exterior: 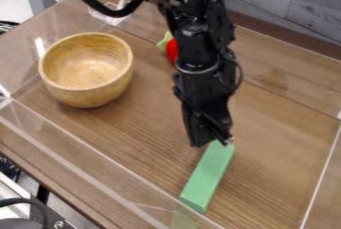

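My black gripper (pixel 204 129) is shut just above the upper end of a light green bar (pixel 208 177), which lies on the wooden table toward the lower right. Nothing shows between the fingers. A wooden bowl (pixel 87 70) stands at the left. Behind my arm, a red object (pixel 172 51) with some green beside it is partly hidden.
The table (pixel 107 143) is otherwise clear in the front left and on the right. A small pale item at the top left is partly covered by my arm. Raised edges border the table at the back and right.
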